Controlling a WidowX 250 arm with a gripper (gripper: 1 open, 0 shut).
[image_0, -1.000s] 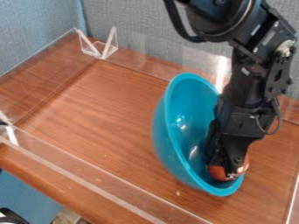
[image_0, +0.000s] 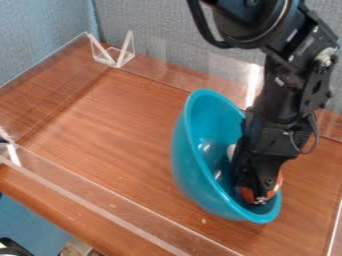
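Observation:
A teal bowl (image_0: 198, 160) stands tilted on the wooden table at the right of centre. My black gripper (image_0: 257, 178) reaches down into its right side, over a red-orange object (image_0: 271, 184) low in the bowl, with a small white patch beside it. The fingertips are mostly hidden by the wrist and the bowl, so whether they hold anything cannot be told.
The wooden table (image_0: 100, 130) is clear on the left and middle. A clear acrylic triangular stand (image_0: 112, 52) is at the back left corner. Clear edging runs along the front, and grey walls stand behind.
The bowl has shifted and tilted slightly under my gripper. The red-orange object shows a little less than a second ago.

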